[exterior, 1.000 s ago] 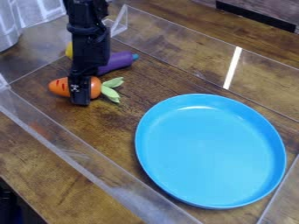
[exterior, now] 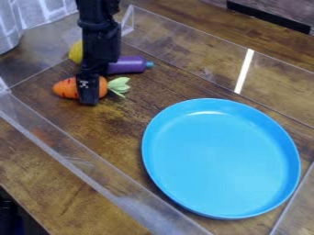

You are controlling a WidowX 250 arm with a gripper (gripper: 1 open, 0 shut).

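Note:
My black gripper (exterior: 88, 84) reaches down from the top left, its open fingers around an orange toy carrot (exterior: 69, 88) with pale green leaves (exterior: 117, 85). The carrot lies on the wooden surface, partly hidden by the fingers. Behind it lie a purple toy vegetable (exterior: 131, 65), perhaps an eggplant, and a yellow object (exterior: 76, 51) half hidden by the arm.
A large blue plate (exterior: 218, 158) takes up the right foreground. Clear plastic walls edge the area at left, front and back. Bare wood lies between carrot and plate and at the upper right.
The gripper has shifted slightly. The carrot's leaves have turned a little and sit somewhat higher in the view than a second ago.

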